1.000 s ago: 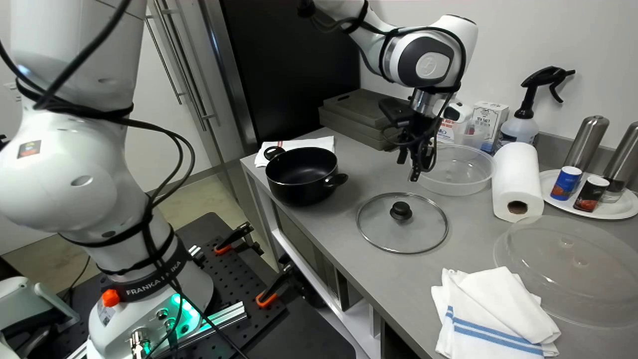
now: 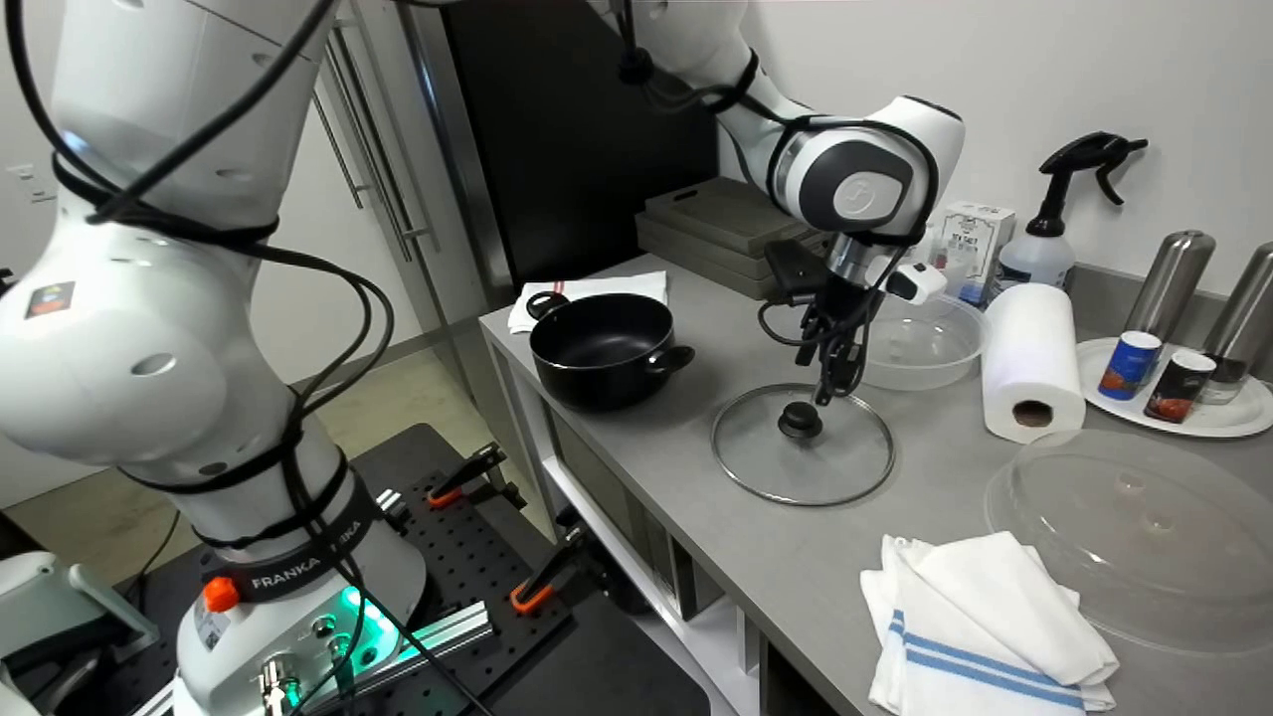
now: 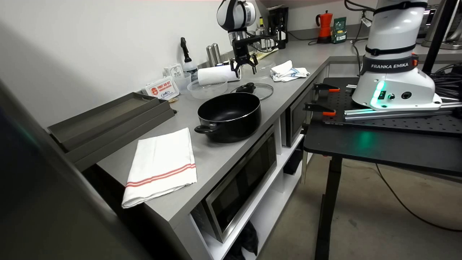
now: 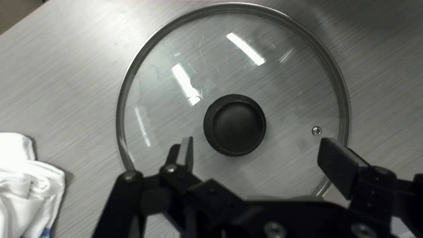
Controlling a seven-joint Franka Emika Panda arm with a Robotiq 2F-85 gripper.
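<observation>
A round glass lid [image 2: 764, 459] with a metal rim lies flat on the grey counter, its black knob [image 2: 801, 419] pointing up. My gripper is open above the lid, with nothing between its fingers. In the wrist view the knob [image 4: 236, 126] sits just ahead of the gap between the fingertips, nearer the left finger. Exterior view 1 has the gripper [image 2: 825, 372] low, just behind and above the knob. A black two-handled pot [image 2: 603, 346] stands uncovered to the left of the lid; in exterior view 2 its inside [image 3: 228, 108] looks empty.
Behind the gripper sits a clear plastic bowl [image 2: 919, 340], beside a paper towel roll [image 2: 1033, 358]. A blue-striped towel [image 2: 985, 626] and a clear plastic cover [image 2: 1140, 537] lie toward the near right. Bare counter separates pot and lid.
The gripper has come down toward the lid's knob and stayed open. Lid, pot and towels have kept their places.
</observation>
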